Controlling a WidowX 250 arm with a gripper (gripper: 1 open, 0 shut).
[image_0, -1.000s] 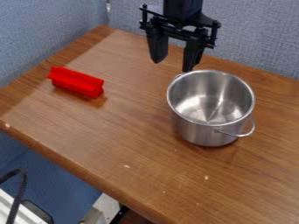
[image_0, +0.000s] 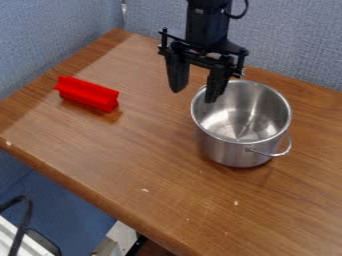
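My black gripper (image_0: 195, 72) hangs at the top centre, pointing down above the back-left rim of a steel pot (image_0: 243, 138) with a wire handle. Its fingers are spread apart, and I see nothing between them. A red block (image_0: 88, 94) lies on the wooden table at the left, well away from the gripper.
The wooden table (image_0: 147, 180) is bare in front and between block and pot. Grey-blue padded walls stand behind it. A blue surface and a black cable show beyond its lower-left edge.
My gripper has come down and slightly forward toward the pot's rim. The pot and the red block have not moved.
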